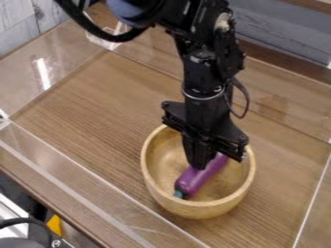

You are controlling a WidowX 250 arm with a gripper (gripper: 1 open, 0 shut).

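Observation:
A tan bowl (pixel 163 180) sits on the wooden table toward the lower middle. Inside it lies a purple eggplant-like object (pixel 196 178) with a teal end toward the front. My black gripper (pixel 195 159) is low over the bowl, just at the back end of the purple object. It looks shut, and I see nothing held between its fingers, though the tips are dark and hard to make out.
The table (pixel 77 116) is bare to the left and right of the bowl. A dark ledge runs along the back right. Cables and a yellow item lie off the front-left edge.

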